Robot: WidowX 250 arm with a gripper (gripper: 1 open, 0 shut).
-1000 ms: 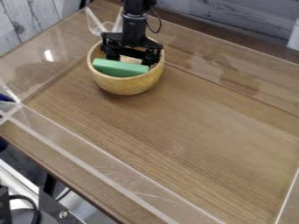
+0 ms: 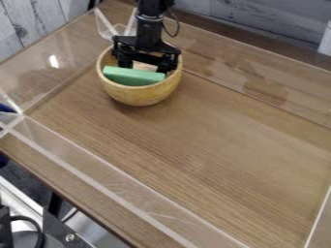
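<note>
A wooden bowl point(image 2: 138, 95) sits on the table's back left part, holding a green block point(image 2: 134, 76) and a pale item behind it. My black gripper point(image 2: 145, 58) reaches down from the top into the back of the bowl, over these items. Its fingers are too small and dark to tell whether they are open or shut, or on anything.
The wooden table point(image 2: 207, 155) is clear to the right and in front of the bowl. Clear strips run along its left side. A grey panelled wall borders the back right, and black cables lie at the lower left.
</note>
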